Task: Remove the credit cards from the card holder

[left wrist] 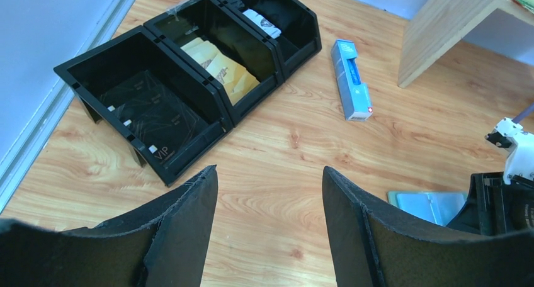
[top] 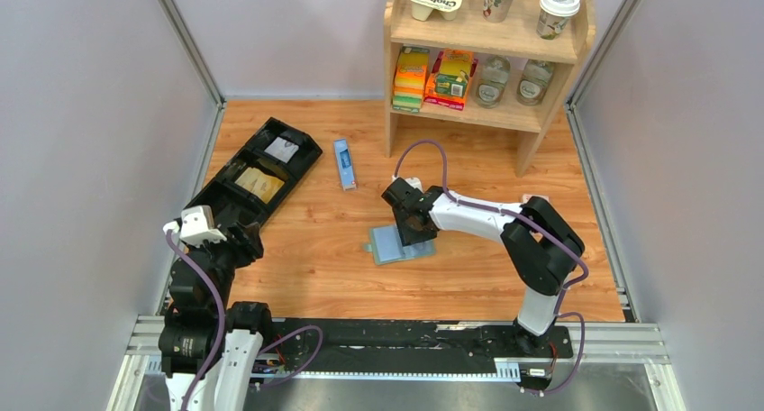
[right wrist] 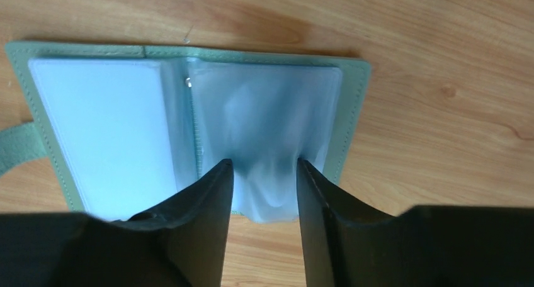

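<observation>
The card holder (right wrist: 359, 111), green-edged with clear bluish sleeves, lies opened flat on the table. In the right wrist view no card can be told apart inside its left sleeve (right wrist: 104, 129) or its right sleeve (right wrist: 264, 117). My right gripper is over the right sleeve with its fingers parted and the clear sleeve bulging between them. Away to the left, my left gripper hangs over bare table, its fingers apart and empty. Dark cards marked VIP (left wrist: 164, 123) lie in the nearest compartment of the black tray (left wrist: 223, 126).
Other tray compartments hold yellowish cards (left wrist: 220, 67) and a whitish item (left wrist: 261, 22). A blue box (top: 344, 164) lies right of the tray. The wooden shelf (top: 491, 37) stands at the back right. Table between tray and holder is clear.
</observation>
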